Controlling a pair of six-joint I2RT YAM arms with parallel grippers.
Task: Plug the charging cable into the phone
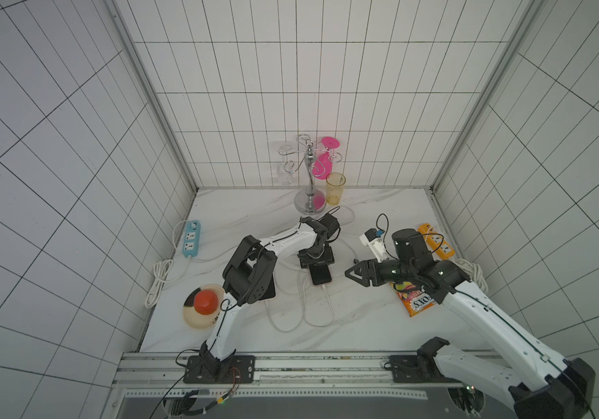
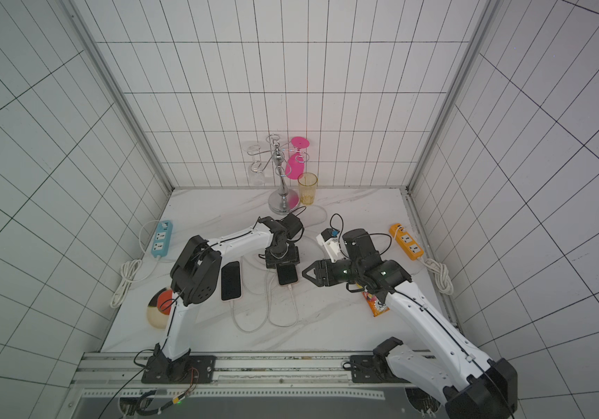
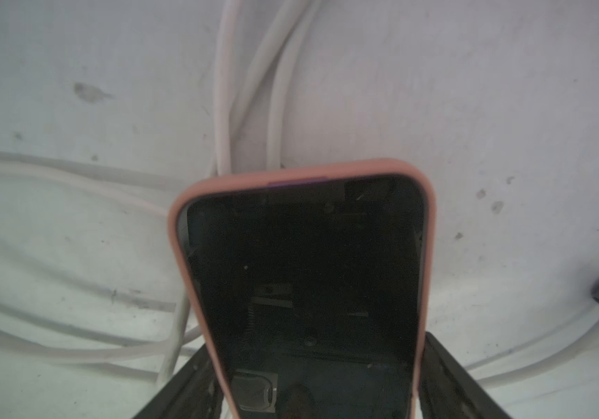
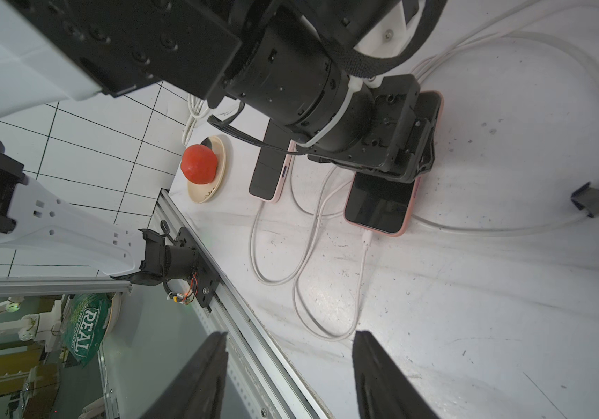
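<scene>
A black-screened phone in a pink case (image 4: 381, 204) is held between the fingers of my left gripper, low at the table; whether it rests there I cannot tell. In the right wrist view a white cable's plug (image 4: 366, 238) sits at the phone's near end, and its cord loops down onto the table. My right gripper stands open to the right of the phone, apart from it, with nothing between its fingers. Left of the held phone lies a second phone (image 2: 231, 280), also with a white cable at its lower end.
Loose white cables lie beneath and around the held phone. A glass rack (image 1: 310, 199) and yellow glass (image 1: 335, 188) stand behind. A snack bag (image 1: 414, 299), an orange power strip (image 1: 437, 241), a blue strip (image 1: 191, 239) and a plate (image 1: 191, 317) surround a front table strewn with phones and cables.
</scene>
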